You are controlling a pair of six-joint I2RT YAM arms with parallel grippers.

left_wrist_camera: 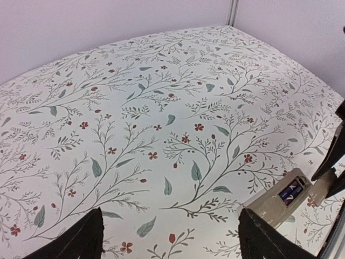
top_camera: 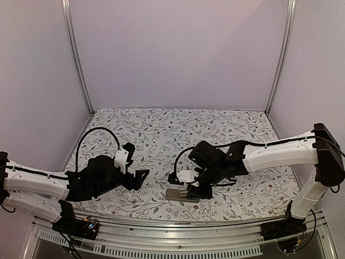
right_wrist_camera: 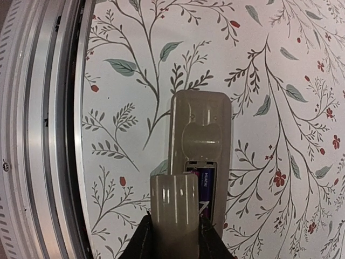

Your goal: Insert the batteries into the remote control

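Note:
The beige remote (top_camera: 175,194) lies face down near the front edge, its compartment open with batteries inside; it also shows in the left wrist view (left_wrist_camera: 269,208). My right gripper is shut on the beige battery cover (right_wrist_camera: 173,197), held just over the lower part of the remote and partly hiding the batteries. In the left wrist view that cover (left_wrist_camera: 323,186) is beside the compartment. My left gripper (top_camera: 141,175) stands open to the left of the remote, nothing between its fingers.
The metal front rail (right_wrist_camera: 38,129) runs close beside the remote. The floral table (top_camera: 178,121) is clear behind it. Pale walls enclose the back and sides.

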